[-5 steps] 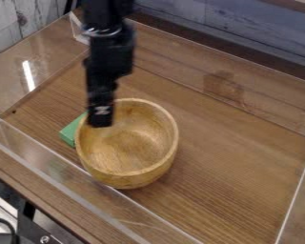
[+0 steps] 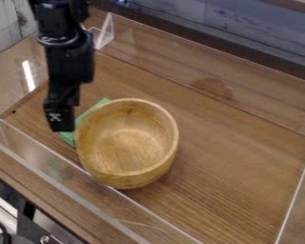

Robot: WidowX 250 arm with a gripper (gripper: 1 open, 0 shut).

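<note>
A round wooden bowl (image 2: pixel 127 143) sits on the wooden surface at the lower middle. A green flat object (image 2: pixel 69 136) lies at its left, partly hidden by the bowl. My black gripper (image 2: pixel 41 119) hangs at the left, beside the green object, its two fingers apart and open with nothing seen between them.
The wooden surface right of the bowl and behind it is clear. A light edge (image 2: pixel 297 181) runs along the right side, and a blue-grey wall stands at the back. Black cables lie at the bottom left corner.
My gripper has moved left from above the bowl to beside the green object, and lower. The bowl has not visibly moved.
</note>
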